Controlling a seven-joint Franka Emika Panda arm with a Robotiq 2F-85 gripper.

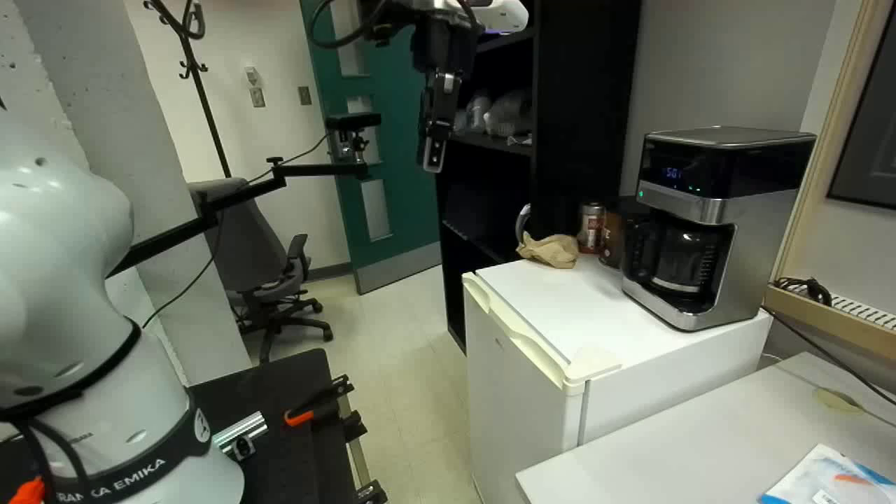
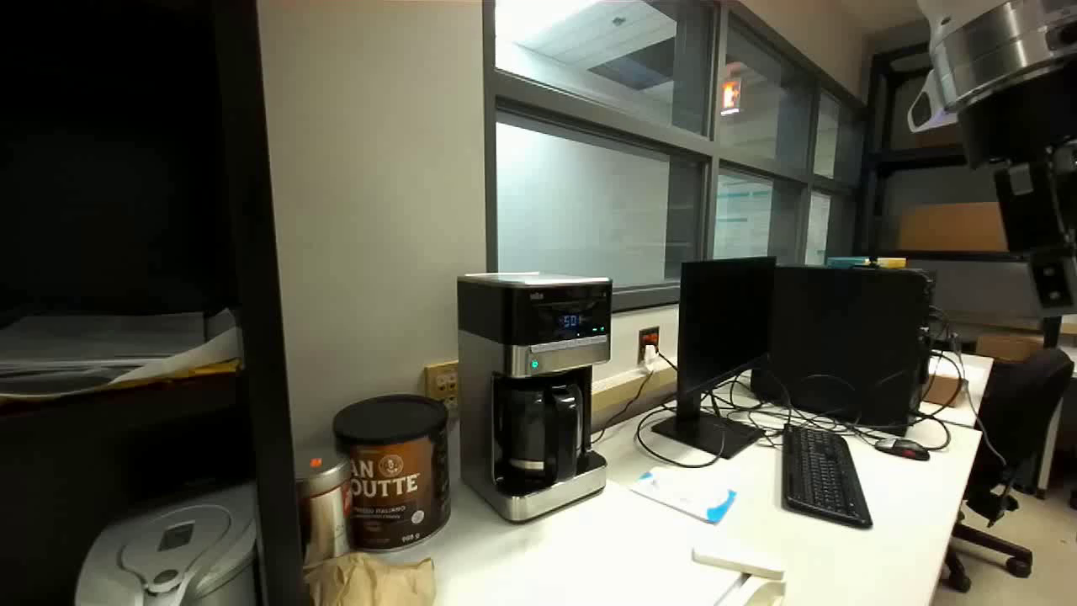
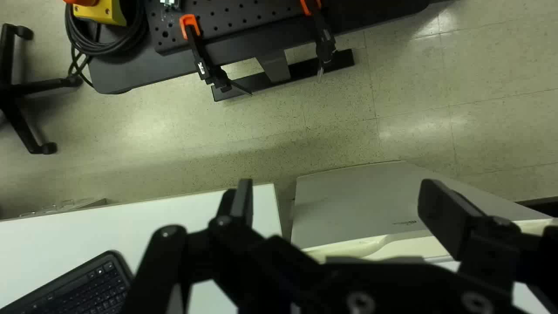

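My gripper is open in the wrist view, its two dark fingers wide apart with nothing between them. Below it are the floor, the edge of a white desk and the front of a small white fridge (image 3: pixel 361 204). In exterior view 1 the gripper (image 1: pixel 433 159) hangs pointing down, high above the floor and left of the fridge top. At the right edge of exterior view 2, the gripper (image 2: pixel 1053 283) is only partly visible. A coffee maker (image 1: pixel 722 227) with its glass carafe (image 1: pixel 684 259) inside stands on the fridge, well away from the gripper.
Beside the coffee maker are a coffee tin (image 2: pixel 394 475), a metal canister (image 2: pixel 325 510) and a crumpled brown bag (image 1: pixel 550 249). The fridge top's front part is clear. A monitor (image 2: pixel 727 333) and keyboard (image 2: pixel 823 473) occupy the desk. A black shelf (image 1: pixel 579 109) rises behind the fridge.
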